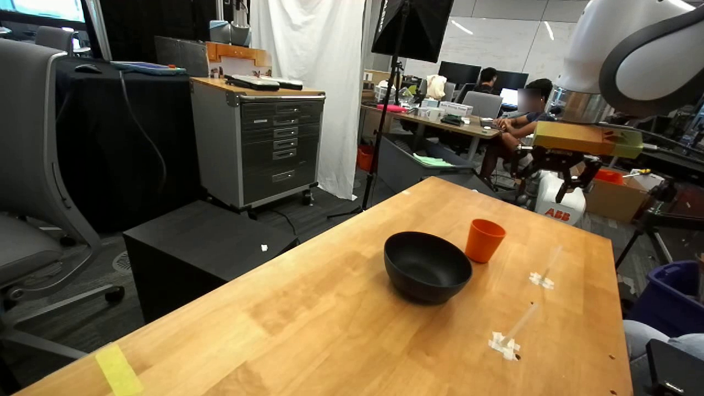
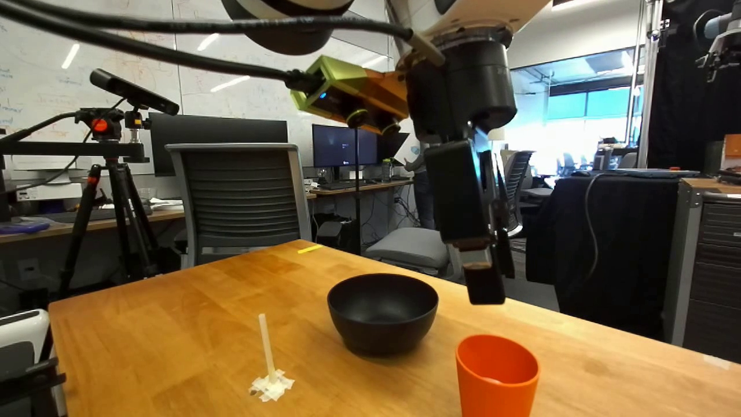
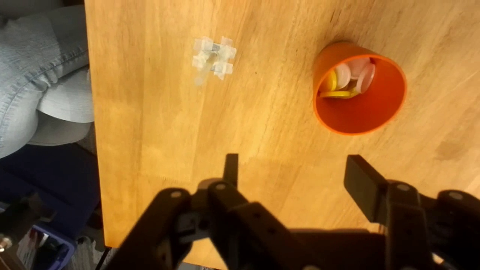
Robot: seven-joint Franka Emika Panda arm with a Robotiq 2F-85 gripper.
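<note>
An orange cup (image 3: 358, 117) stands upright on the wooden table; in the wrist view several yellow and pale pink discs (image 3: 342, 76) lie inside it. Close beside the cup is a black bowl (image 1: 422, 280), which looks empty in exterior view 1. High above the table hangs my gripper, its fingers spread apart with only bare tabletop visible between them. From the wrist camera, the cup appears ahead of the fingertips and toward the right one, touching neither.
Two thin pale sticks, one near (image 1: 548, 264) and one far, rise from taped spots on the table. Yellow tape (image 1: 119, 369) marks a far corner. Much of the tabletop (image 1: 284, 317) is clear. A person's legs (image 3: 40, 85) are beside the table edge.
</note>
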